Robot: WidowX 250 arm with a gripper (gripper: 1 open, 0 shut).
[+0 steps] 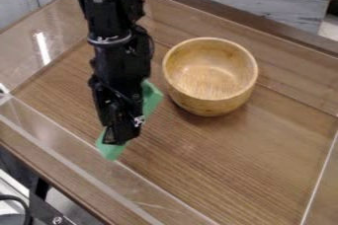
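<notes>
My black gripper (pixel 122 120) is low over the wooden table at the left-centre of the camera view, shut on a green object (pixel 111 148). The green object shows below the fingers and to their right; much of it is hidden behind the gripper.
A round wooden bowl (pixel 211 69) stands to the right of the gripper. The table (pixel 251 170) is bare at the right and front. A pale marbled panel runs along the back, and cables lie at the lower left edge.
</notes>
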